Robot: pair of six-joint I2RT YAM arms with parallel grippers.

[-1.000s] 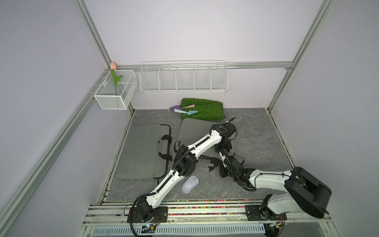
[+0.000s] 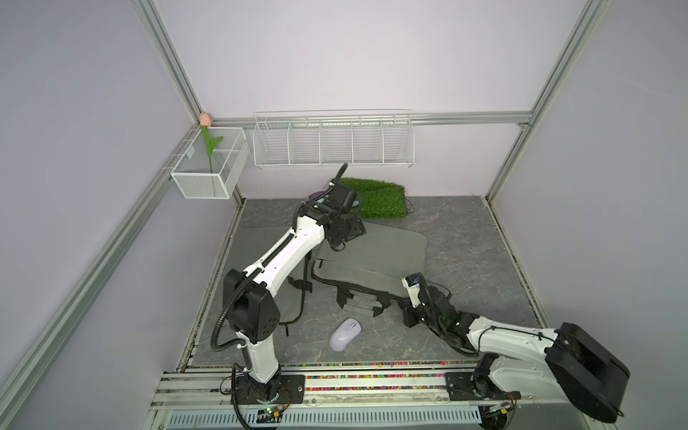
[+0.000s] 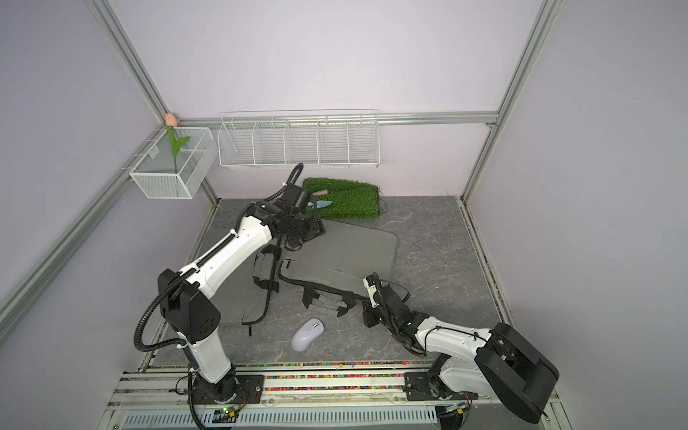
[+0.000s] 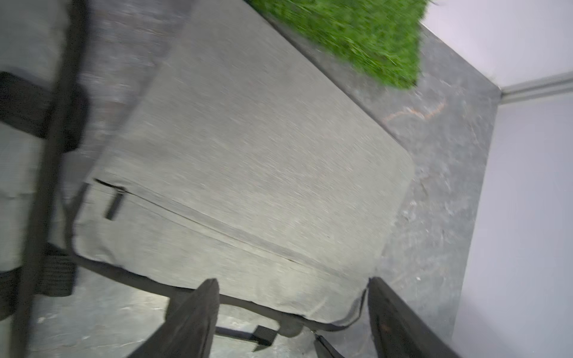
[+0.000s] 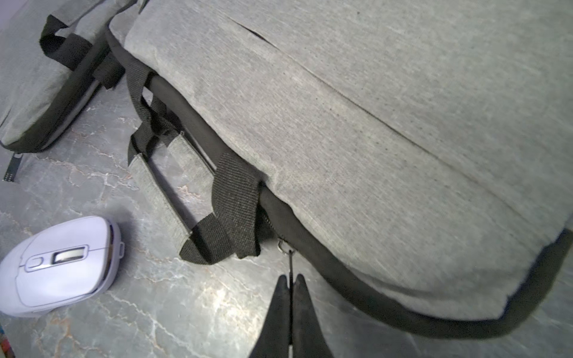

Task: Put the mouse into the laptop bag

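Observation:
The pale lilac mouse (image 2: 345, 334) lies on the grey table in front of the bag, and at the lower left of the right wrist view. A grey laptop bag (image 4: 256, 149) with black edging and a short handle lies flat behind it. Over the bag's far left part is my left gripper, open, nothing between its fingers. My right gripper is shut at the bag's front edge. A thin dark zipper pull (image 5: 290, 261) runs from a small ring on that edge into its fingertips. The bag's inside is hidden.
A second grey bag (image 3: 233, 294) lies at the left, beside the first. Behind stands a green grass mat (image 2: 383, 199) with garden tools. Wire baskets (image 2: 333, 142) hang on the back wall. Bare table shows at the right.
My left gripper has swung from the bag's front right part to its far left, away from the right gripper. The right gripper has shifted slightly right. The mouse stayed put.

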